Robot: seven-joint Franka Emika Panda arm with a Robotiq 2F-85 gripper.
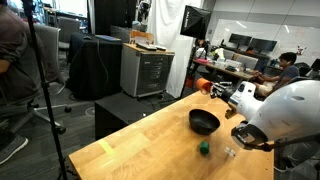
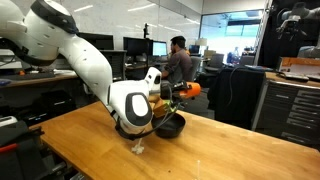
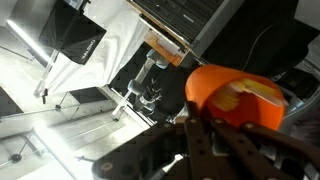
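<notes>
An orange cup (image 1: 206, 86) is raised above the table, tilted on its side, with my gripper (image 1: 217, 90) shut on it. In the second exterior view the cup (image 2: 190, 92) is up behind and to the right of a black bowl (image 2: 173, 127). Close up in the wrist view, the orange cup (image 3: 222, 78) has its opening in sight and a pale yellowish shape within; I cannot tell what that is. The bowl (image 1: 204, 123) rests on the table, below and apart from the cup.
A small green object (image 1: 204, 147) stands on the wooden table (image 1: 150, 145) in front of the bowl. Bare tabletop (image 2: 230, 150) lies to the bowl's right in the second exterior view. A drawer cabinet (image 1: 143, 70) stands beyond the table, and a person (image 2: 180, 62) sits behind.
</notes>
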